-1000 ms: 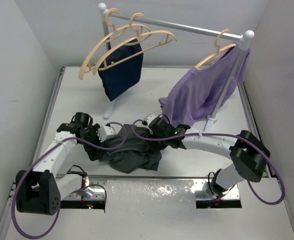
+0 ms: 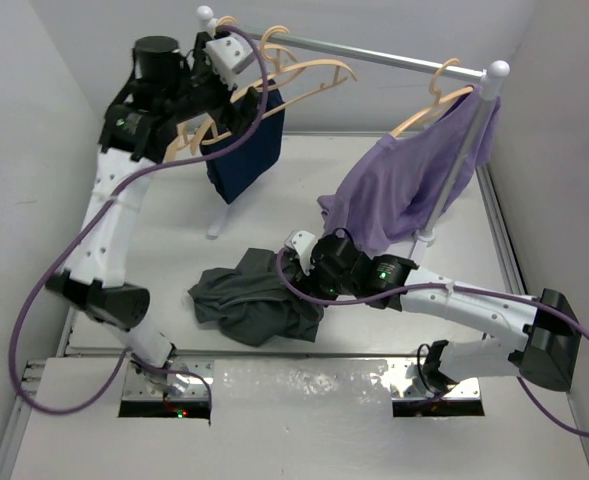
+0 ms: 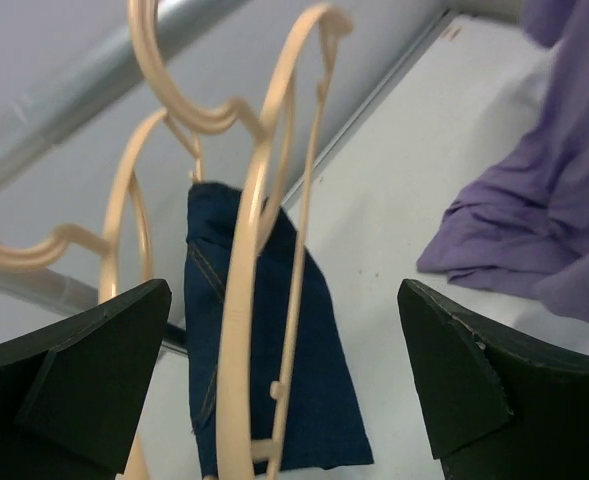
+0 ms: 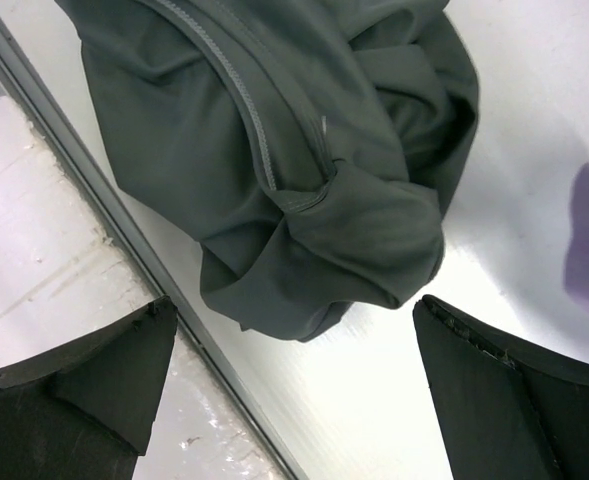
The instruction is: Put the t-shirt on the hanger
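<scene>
The dark green t-shirt point(image 2: 249, 298) lies crumpled on the white table, its folds and seam filling much of the right wrist view point(image 4: 264, 130). Over its right end hovers my right gripper point(image 2: 299, 280), open, with the cloth point(image 4: 364, 240) beyond the fingers. My left gripper point(image 2: 249, 105) is up at the rack, open around the nearer wooden hanger point(image 2: 329, 65). In the left wrist view that hanger point(image 3: 239, 330) stands between the spread fingers, apart from both. A second wooden hanger point(image 3: 114, 240) is close to the left finger.
A metal rail point(image 2: 374, 57) carries the hangers. A navy garment point(image 2: 244, 150) hangs behind the left arm, and a purple shirt point(image 2: 404, 180) hangs at the right on its own hanger point(image 2: 436, 105). Bare table point(image 2: 324, 155) shows between them.
My left arm has risen from beside the t-shirt to the hangers on the rail. The right gripper has shifted only slightly, and the t-shirt lies almost as before.
</scene>
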